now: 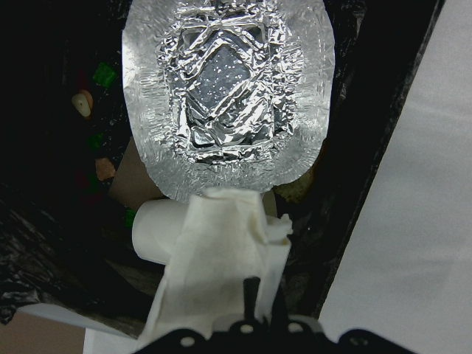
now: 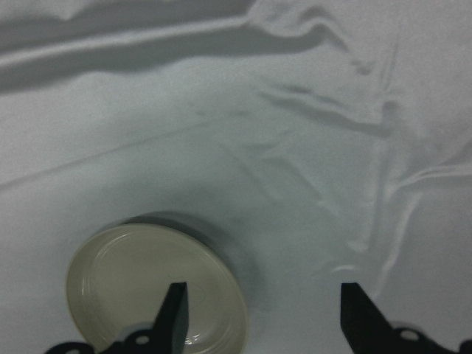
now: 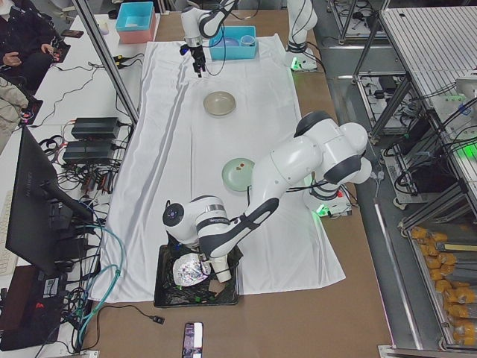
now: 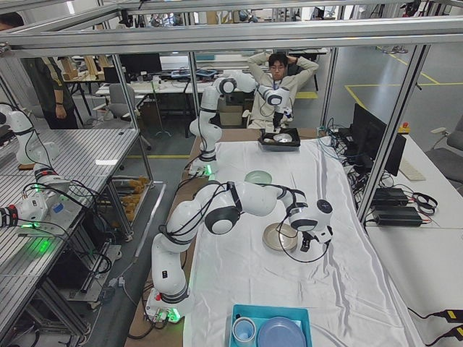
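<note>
My left gripper is over the black-lined bin [image 3: 168,296] at the near end, shut on a white napkin [image 1: 214,258]. In the bin lie a crumpled foil tray [image 1: 221,88], a white paper cup [image 1: 155,228] under the napkin, and small scraps. My right gripper stands open above the cloth at the far end, near a beige plate [image 2: 136,273], nothing between its fingers. A green plate [image 3: 237,174] lies mid-table beside the left arm.
A blue bin [image 4: 304,322] with a plate and cup stands at the far end by the right arm. The white cloth [image 3: 164,134] is mostly clear. A phone [image 3: 193,339] lies in front of the black bin; monitors and cables line one side.
</note>
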